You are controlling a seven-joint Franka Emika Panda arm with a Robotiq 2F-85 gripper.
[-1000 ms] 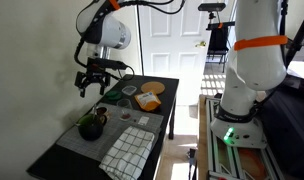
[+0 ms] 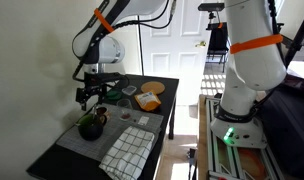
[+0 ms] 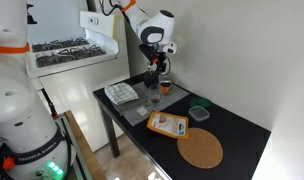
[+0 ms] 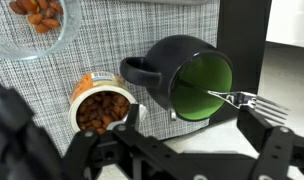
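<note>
My gripper is open, with nothing between its fingers. In the wrist view it faces a black mug (image 4: 172, 62) with a green inside, whose handle points left. A metal fork (image 4: 254, 103) leans out of the mug. An orange-and-white can (image 4: 90, 84) of almonds stands beside the handle, and a glass bowl (image 4: 62, 42) with more almonds sits at upper left. In the first exterior view the gripper (image 2: 89, 95) hangs just above the black mug (image 2: 90, 128).
A checked cloth (image 2: 127, 153) lies at the table's near side. An orange snack bag (image 3: 168, 125), a round brown mat (image 3: 200, 148) and a green object (image 3: 199, 101) occupy the other end. Grey mats (image 3: 172, 98) lie under the mug area.
The gripper has come down toward the mug over the last second. The objects on the table have not visibly moved.
</note>
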